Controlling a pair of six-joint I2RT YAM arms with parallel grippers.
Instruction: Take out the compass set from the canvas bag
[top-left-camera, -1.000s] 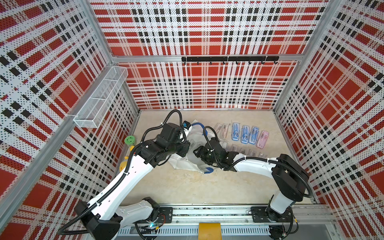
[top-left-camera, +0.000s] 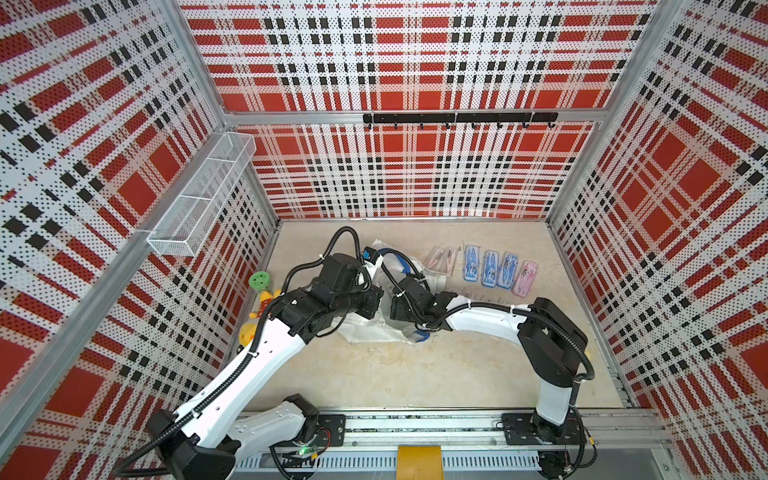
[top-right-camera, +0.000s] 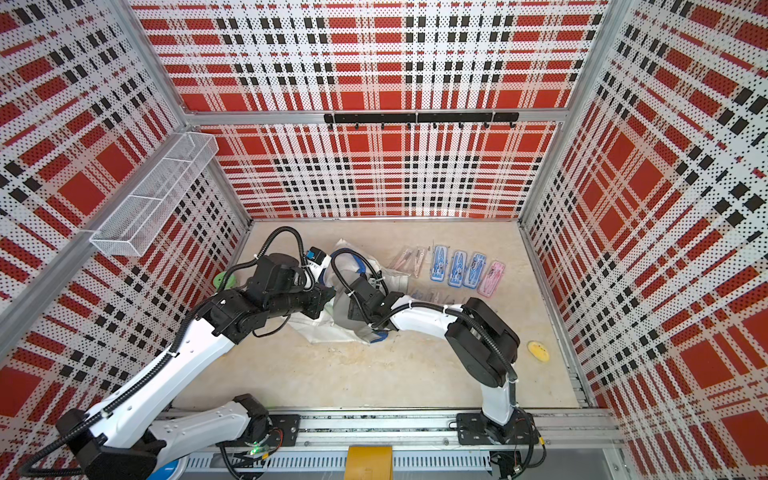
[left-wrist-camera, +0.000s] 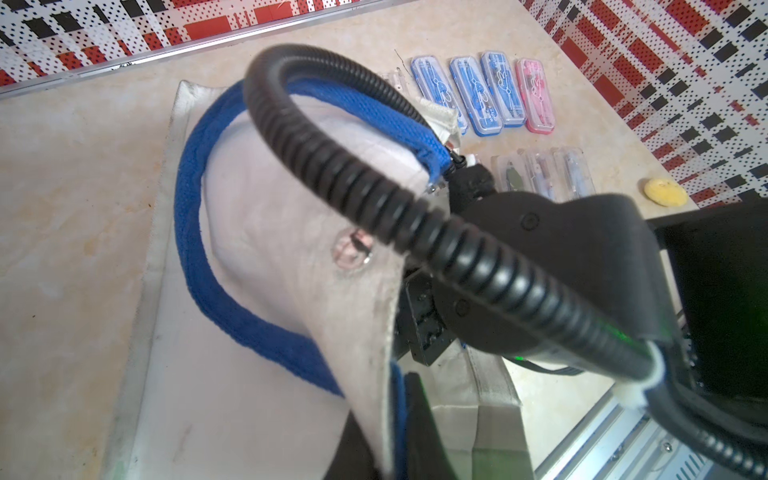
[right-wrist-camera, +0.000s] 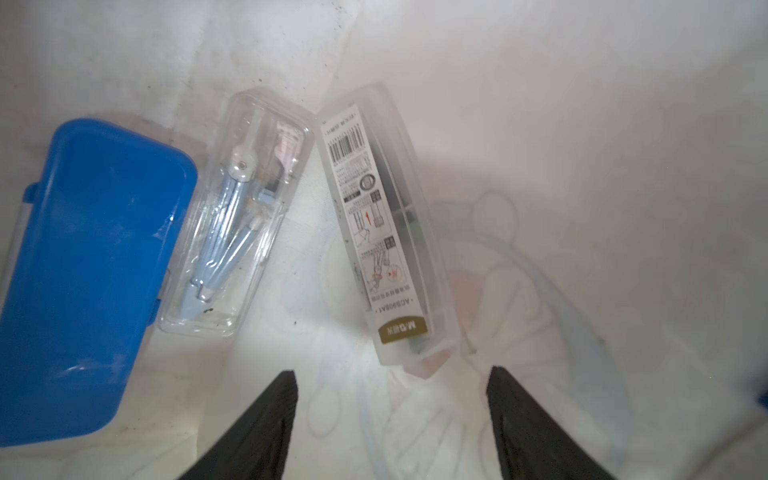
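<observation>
My left gripper is shut on the rim of the white canvas bag (left-wrist-camera: 192, 408) with blue handles. My right gripper is open inside the bag, fingers pointing at a clear compass box with a white label (right-wrist-camera: 368, 232). Left of that lie a clear compass set (right-wrist-camera: 232, 216) and a blue case (right-wrist-camera: 92, 280). Nothing is between the right fingers. In both top views the two grippers and much of the bag are hidden by the arms.
Several blue compass cases (top-left-camera: 489, 267) and a pink one (top-left-camera: 525, 278) lie right of the bag, with clear boxes nearby. A yellow object (top-right-camera: 538, 350) is at right, toys (top-left-camera: 258, 280) at left. The front table is clear.
The right arm has shifted leftward, its hose rising over the bag. The left arm has moved slightly down and right in the top left view.
</observation>
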